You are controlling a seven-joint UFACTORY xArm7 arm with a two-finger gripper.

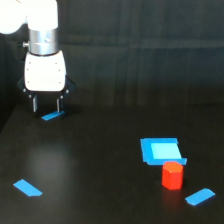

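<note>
At the upper left hangs my gripper (pixel 46 104), pointing down from the white arm. Its two dark fingers stand apart, and nothing shows between them. A red block (pixel 172 176) with an angular outline stands on the dark table at the lower right, well away from the gripper. Just behind it lies a flat blue square (pixel 147 146) with a pale cyan middle (pixel 165 151); in this view the block's top comes close to the square's front edge, and I cannot tell if they touch.
Blue strips lie flat on the table: one strip (pixel 53 115) near the gripper, another strip (pixel 28 188) at the front left, and a third strip (pixel 200 197) at the front right. The middle of the dark table (pixel 95 165) is clear. A dark curtain (pixel 140 50) hangs behind.
</note>
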